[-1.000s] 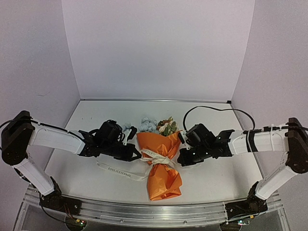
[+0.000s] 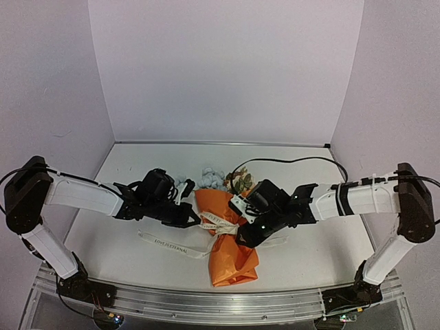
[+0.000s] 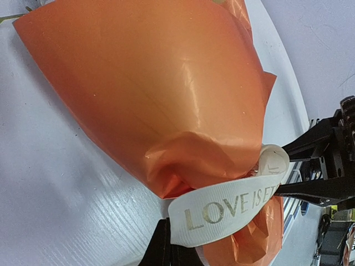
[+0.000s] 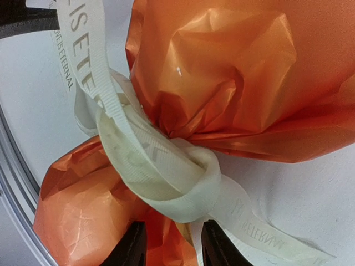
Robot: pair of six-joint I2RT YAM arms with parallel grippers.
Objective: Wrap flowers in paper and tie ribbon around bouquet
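Observation:
The bouquet's orange wrapping (image 2: 232,265) lies on the white table, pinched at its middle by a white ribbon (image 2: 221,225) printed with gold letters. My left gripper, left of the waist, is shut on a stretch of ribbon drawn out from the knot (image 4: 188,177). From the right, my right gripper has its fingers apart just in front of the knot, with the waist near its fingertips; nothing is clamped in it. One ribbon tail (image 2: 172,246) stretches left across the table. Another tail (image 4: 260,233) runs out to the right under the right arm.
Pale blue flowers (image 2: 212,179) and cream ones with green leaves (image 2: 242,181) show beyond the wrapping's far end. A metal rail (image 2: 206,300) borders the table's near side. Bare table lies to either side of the bouquet.
My right gripper has moved left, from beside the bouquet to over its waist. The left gripper has stayed nearly still, and the bouquet lies in about the same place.

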